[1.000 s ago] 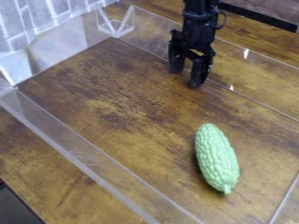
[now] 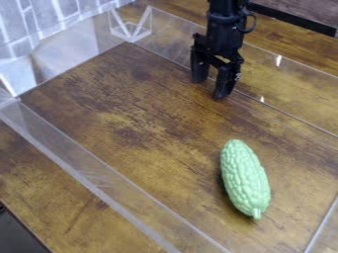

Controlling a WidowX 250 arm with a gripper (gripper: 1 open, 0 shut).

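Observation:
A black robot gripper [image 2: 212, 71] hangs at the top centre, low over the wooden surface by the back clear panel, its fingers apart with nothing visible between them. Well away from it, at the lower right, a pale green bumpy bitter melon [image 2: 244, 179] lies lengthwise on the wood.
Low clear plastic walls [image 2: 79, 169] border the wooden work surface [image 2: 132, 119]. A pale tiled or quilted backdrop [image 2: 40, 25] is at the upper left. The middle and left of the surface are bare.

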